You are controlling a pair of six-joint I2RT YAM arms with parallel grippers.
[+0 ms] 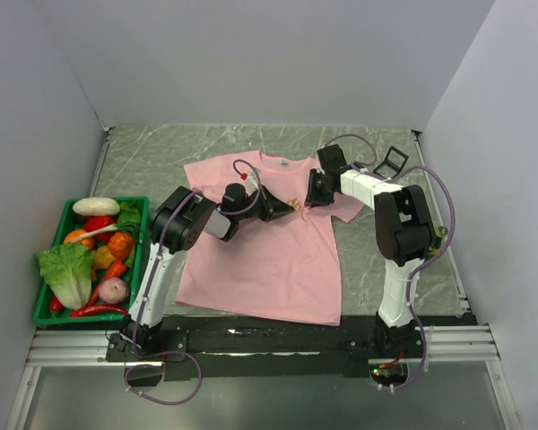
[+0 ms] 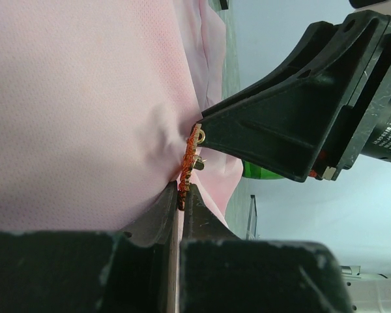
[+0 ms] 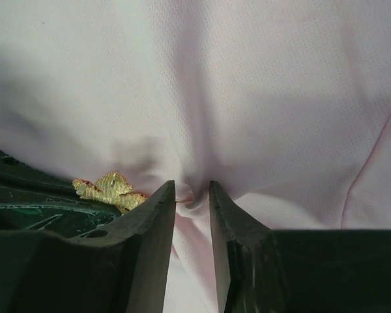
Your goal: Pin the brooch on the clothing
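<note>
The pink T-shirt (image 1: pixel 260 269) lies spread on the table. My left gripper is shut on the gold brooch, seen edge-on near the shirt's chest; in the right wrist view the brooch (image 3: pixel 111 190) has its pin pointing into a raised fold of fabric. My right gripper is part open around that fold, just beside the brooch, its fingertips close to the pin. Whether the pin passes through the cloth I cannot tell.
A green basket of vegetables (image 1: pixel 52 309) stands at the left. A small open dark case (image 1: pixel 392 163) lies at the back right. Bare table surrounds the shirt at the back and right.
</note>
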